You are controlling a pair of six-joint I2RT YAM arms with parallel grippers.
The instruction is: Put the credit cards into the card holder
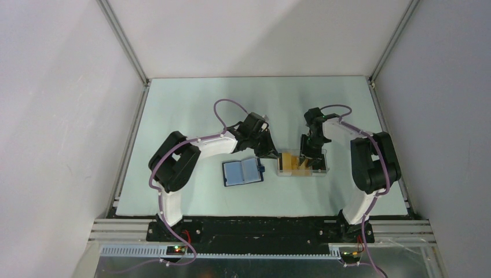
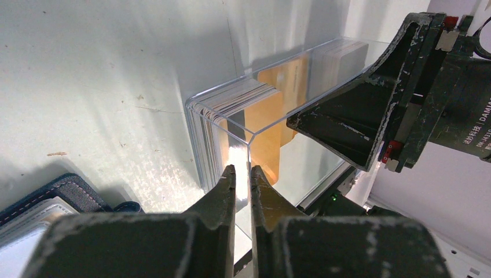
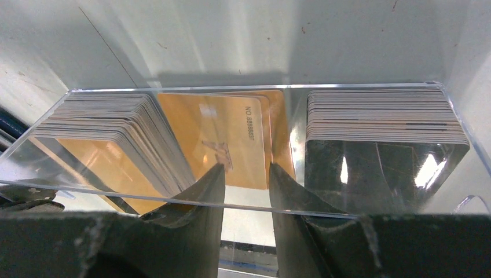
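A clear acrylic box (image 1: 280,172) holds card stacks. In the right wrist view, gold cards (image 3: 220,133) lie loose between a left stack (image 3: 104,116) and a silver-faced stack (image 3: 382,168). My right gripper is part open over the gold cards' lower edge; whether it touches them is unclear. My left gripper is shut on the near corner of the acrylic box. The blue card holder (image 1: 242,171) lies open at the box's left, its dark edge (image 2: 69,191) in the left wrist view.
The back of the white table (image 1: 185,92) and its front strip are clear. Both arms reach toward the middle, their grippers close together at the box.
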